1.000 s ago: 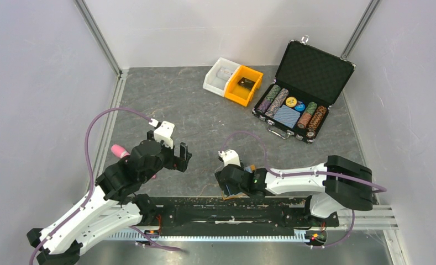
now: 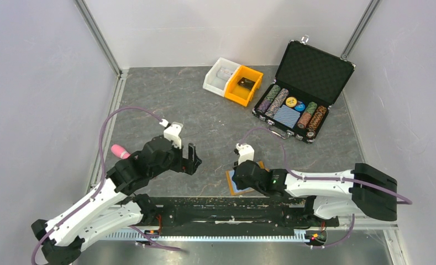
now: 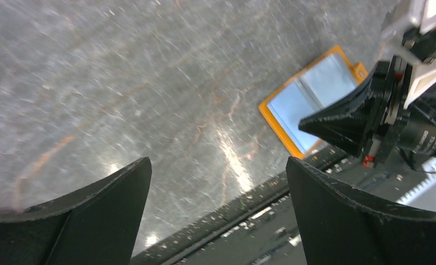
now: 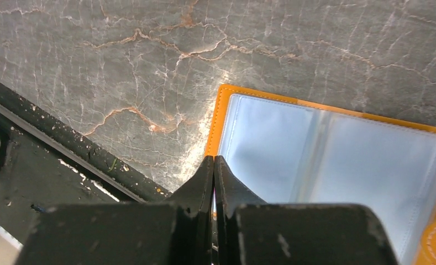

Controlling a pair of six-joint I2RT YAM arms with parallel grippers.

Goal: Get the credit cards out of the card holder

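Observation:
The card holder (image 4: 271, 143) lies spread on the table, orange-edged with bluish clear sleeves; no separate card can be made out in it. In the right wrist view my right gripper is shut, its tips meeting over the holder's left orange edge with nothing between them. The sleeves lie outside the fingers. From above, the right arm covers part of the holder (image 2: 237, 182). My left gripper stands open and empty, to the left of the holder (image 3: 293, 107) in the left wrist view, with bare table between its fingers.
Far back stand a white bin (image 2: 218, 77) and a yellow bin (image 2: 236, 93), a dark item inside the latter. An open black case (image 2: 315, 72) of chips sits back right. A pink object (image 2: 120, 151) lies at left. The table's middle is free.
My right gripper has gone from open to shut and shifted rightward in the top view, the card holder shifting right too. The right gripper's fingers missed the card holder, coming together at its left orange edge without catching any of it. The left arm has moved a little right.

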